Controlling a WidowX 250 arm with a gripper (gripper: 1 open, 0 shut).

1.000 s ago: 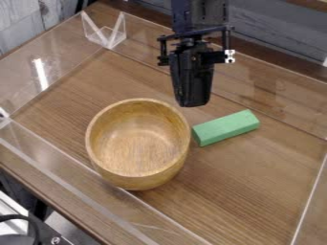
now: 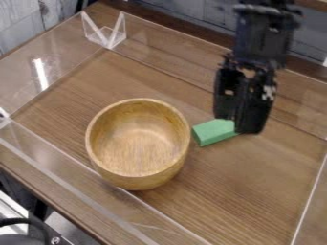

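A round light wooden bowl (image 2: 136, 145) sits left of centre on the wooden table. Right of it lies a green block (image 2: 212, 132), partly hidden behind the black gripper (image 2: 240, 100), which reaches down from the top right and hangs over the block's right end. The gripper is open; whether it touches the block cannot be told.
The wooden table (image 2: 76, 57) has free room at the upper left and lower right. A clear plastic object (image 2: 105, 29) stands at the back left. A dark object lies at the bottom left edge.
The gripper has moved right and down from above the space behind the bowl to over the green block, now covering part of it.
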